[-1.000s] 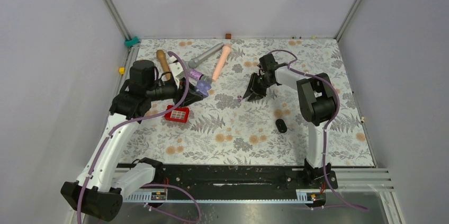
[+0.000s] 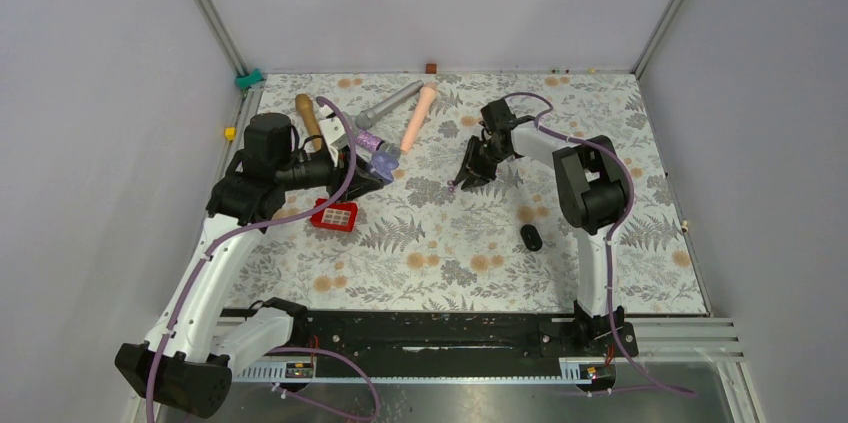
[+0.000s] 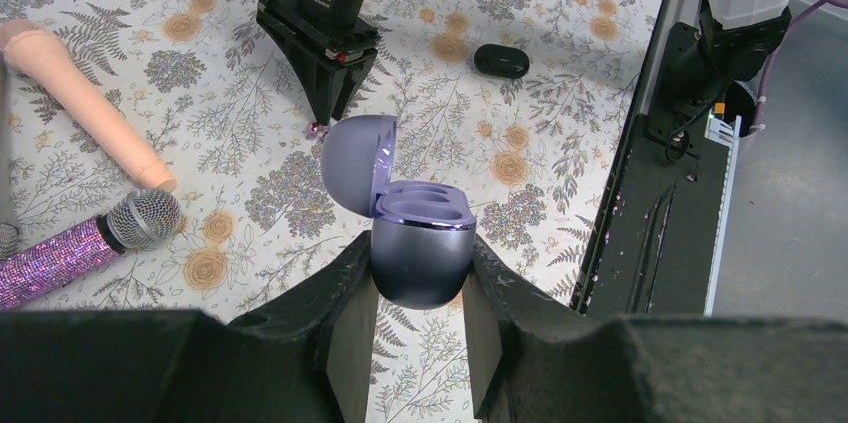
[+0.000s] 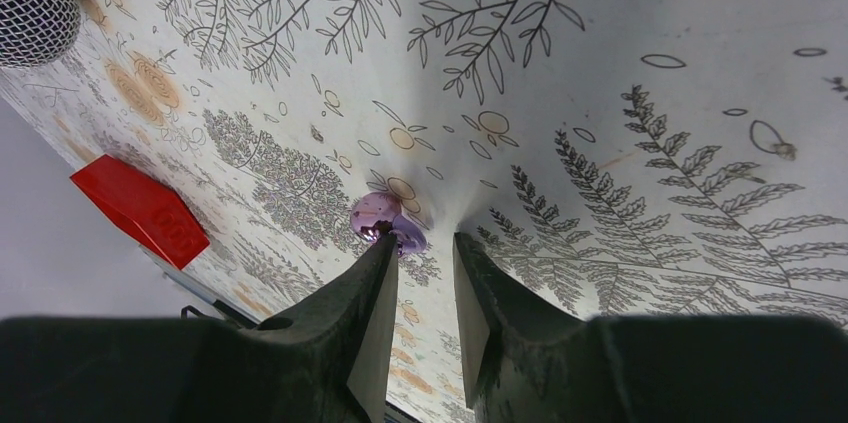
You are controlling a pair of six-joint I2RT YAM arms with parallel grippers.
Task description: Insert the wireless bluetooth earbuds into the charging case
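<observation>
My left gripper is shut on the lilac charging case (image 3: 423, 268), holding it above the table with its lid (image 3: 352, 163) swung open. The recesses at the case's top face upward, and no earbud shows in them. A small shiny purple earbud (image 4: 377, 211) lies on the floral cloth in the right wrist view. Just to the right of it is my right gripper, open, with the left fingertip (image 4: 385, 255) close against the earbud and its paler end reaching toward the gap. Whether finger and earbud touch I cannot tell. From above, the earbud (image 2: 452, 186) sits at the right gripper's tips.
A red box (image 2: 335, 216) lies below the left gripper. Several microphones, among them a pink one (image 2: 419, 117) and a purple glittery one (image 2: 369, 141), lie at the back left. A black oval object (image 2: 531, 237) rests at right; the front middle cloth is clear.
My right gripper has shifted slightly left, closer to the earbud. The left arm and the case have stayed still.
</observation>
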